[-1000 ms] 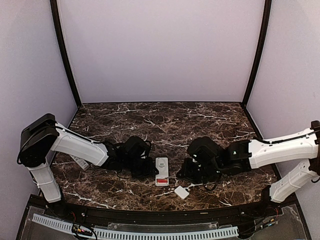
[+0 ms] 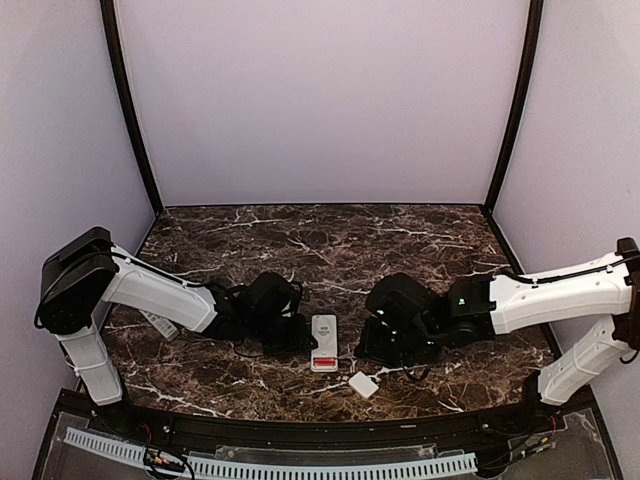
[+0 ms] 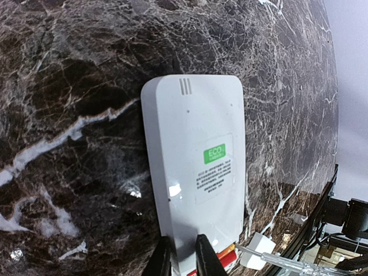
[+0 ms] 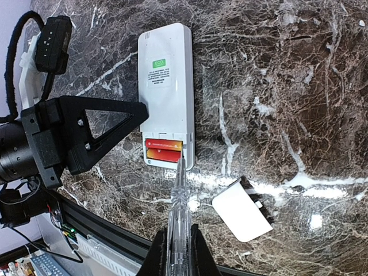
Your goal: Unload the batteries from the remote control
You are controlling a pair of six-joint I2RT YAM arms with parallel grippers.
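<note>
A white remote [image 2: 323, 335] [image 3: 198, 149] [image 4: 165, 86] lies face down with its battery compartment uncovered, two red-orange batteries [image 4: 163, 154] inside. My left gripper [image 2: 305, 340] is at the remote's side, its dark fingertips against the casing near the compartment; its exact opening is hard to tell. My right gripper [image 2: 365, 350] is shut on a thin clear pointed tool [image 4: 179, 210], whose tip reaches the batteries at the compartment's edge. The detached battery cover [image 2: 363, 383] [image 4: 240, 210] lies on the table beside the remote.
Another pale object [image 2: 160, 325] lies at the left, partly behind the left arm. The marble table [image 2: 320, 240] is clear at the back. A dark rail runs along the front edge, and walls stand at the back and sides.
The right arm has shifted slightly up and leftward in the top view, toward the remote. The left arm and remote show no visible change.
</note>
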